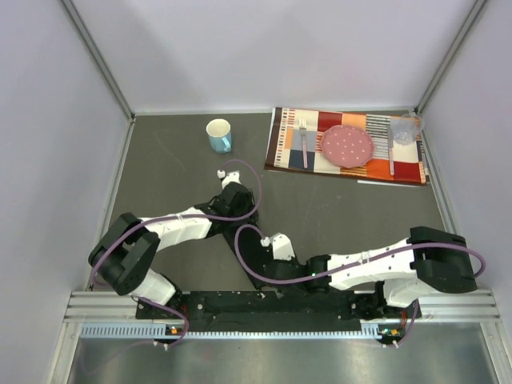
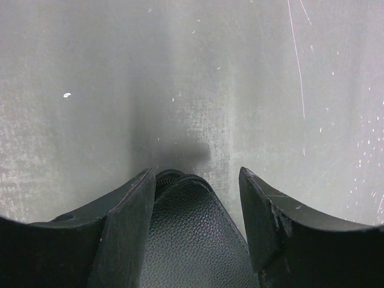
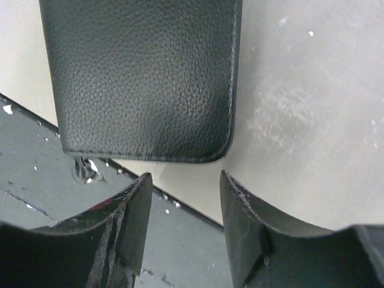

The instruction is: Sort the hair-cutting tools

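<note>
A black leather-like case [image 1: 251,250] lies slantwise on the grey table, partly covered by both arms in the top view. My left gripper [image 1: 250,216] is over its far end. In the left wrist view the far corner of the case [image 2: 195,210] shows between the parted fingers, pinched by them. My right gripper [image 1: 268,282] is low by the near end. From the right wrist, the case's straight edge [image 3: 144,120] sits just ahead of the fingertips [image 3: 141,192], with bare table in the gap. No hair cutting tools are visible; the inside of the case is hidden.
Farther back stands a light-blue mug [image 1: 219,135]. A patterned placemat [image 1: 318,120] at the back right carries a fork [image 1: 304,144], a pink plate [image 1: 347,146] and a knife; a clear glass [image 1: 406,128] stands at its corner. The table's front edge is close to the case.
</note>
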